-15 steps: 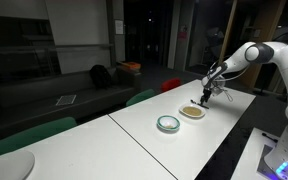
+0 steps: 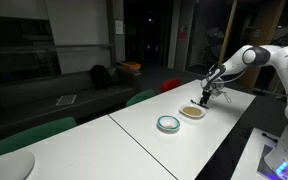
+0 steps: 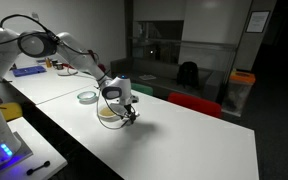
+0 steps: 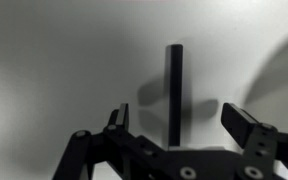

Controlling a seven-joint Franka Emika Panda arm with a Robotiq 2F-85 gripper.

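A thin black stick-like object (image 4: 176, 92) lies on the white table, running lengthwise through the middle of the wrist view. My gripper is open above it, with one finger (image 4: 114, 125) to its left and the other to its right. Clear space separates the stick from both fingers, and its near end runs down to the gripper body. In exterior view 1 the gripper (image 2: 205, 101) is low over the table's right part, beside a plate (image 2: 192, 112) with a tan surface. Exterior view 2 shows the arm partly covering that plate (image 3: 108, 114).
A teal-rimmed white bowl (image 2: 168, 124) stands to the plate's left in exterior view 1. A wide stretch of table (image 2: 94, 150) beyond it is bare. Green and red chairs (image 3: 194, 106) line the back edge. A pale curved shape (image 4: 280, 80) enters the wrist view at right.
The gripper appears slightly lower over the table, a small shift. The plate and bowl have stayed where they were.
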